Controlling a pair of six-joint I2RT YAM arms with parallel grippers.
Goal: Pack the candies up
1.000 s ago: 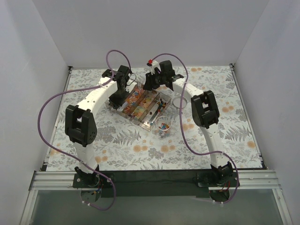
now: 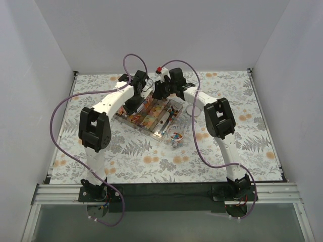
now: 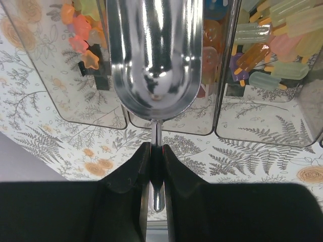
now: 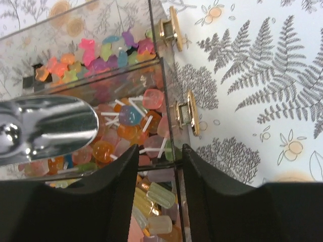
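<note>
My left gripper is shut on the handle of a metal scoop (image 3: 154, 60), which hangs over a middle compartment of the clear candy box (image 3: 218, 101). Gummy candies (image 3: 81, 27) fill the compartment on one side, wrapped or stick candies (image 3: 252, 55) the other. In the right wrist view lollipops (image 4: 128, 116) lie under the scoop. My right gripper is at the box's end wall, by the gold knobs (image 4: 186, 113); whether its fingers touch the wall is unclear.
A clear round jar (image 2: 176, 135) with colourful candies stands in front of the box at right, and a round lid (image 2: 193, 110) lies right of it. The rest of the right side of the table is clear.
My left arm has moved right with the scoop over the box. My right arm has shifted slightly, toward the left of the top view.
</note>
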